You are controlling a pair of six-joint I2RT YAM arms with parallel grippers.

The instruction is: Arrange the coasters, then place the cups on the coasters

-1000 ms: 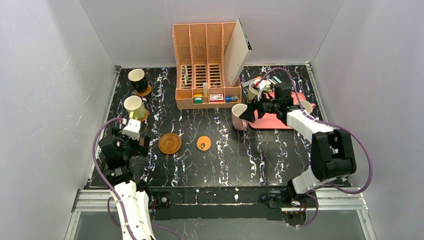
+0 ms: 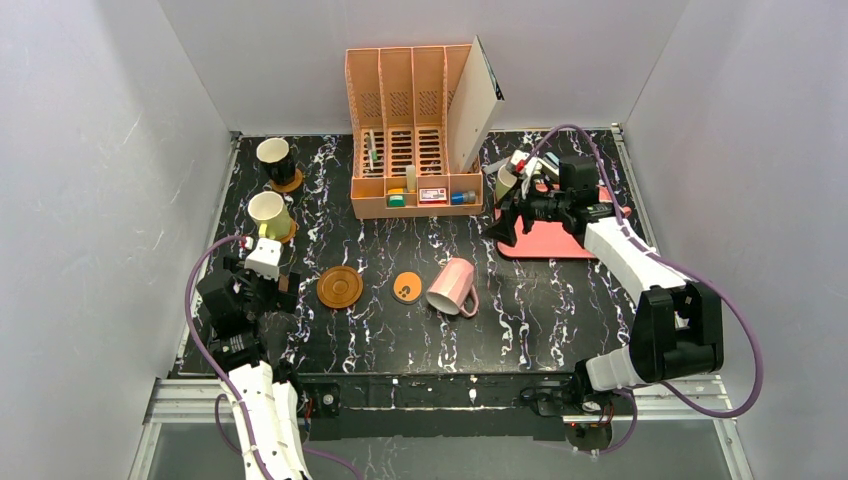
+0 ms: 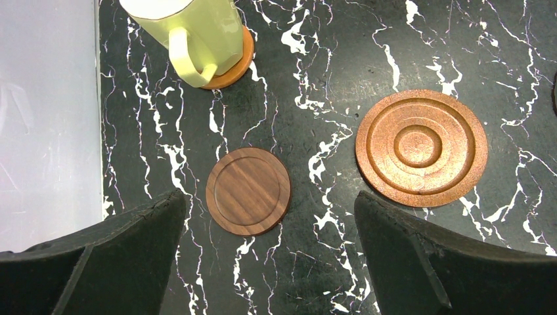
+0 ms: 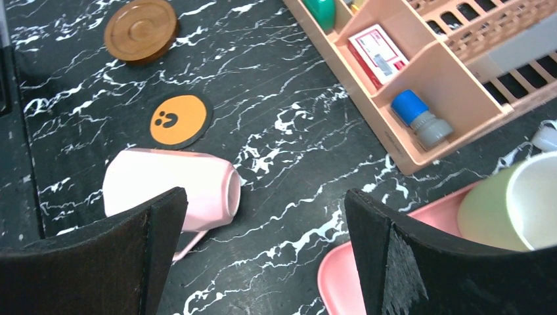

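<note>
A pink cup [image 2: 453, 286] lies on its side on the black marbled table, its handle toward the front right. To its left, a small gap away, is the orange coaster with dark marks [image 2: 407, 287]. My right gripper [image 2: 508, 225] stands open behind and to the right of the cup. In the right wrist view the cup [image 4: 169, 186] is partly covered by the left finger, and nothing is held between the fingers. My left gripper hangs open and empty over a small dark wooden coaster [image 3: 248, 191].
A larger brown coaster [image 2: 340, 287] lies left of the orange one. A green cup [image 2: 268, 213] and a black cup [image 2: 277, 158] stand on coasters at the left. An orange organizer [image 2: 416, 208] is at the back; a pink tray [image 2: 545, 241] lies at the right.
The pink cup stood upright by the right gripper; it has tipped onto its side and moved toward the front left. The right arm has shifted slightly right. My left arm is unmoved.
</note>
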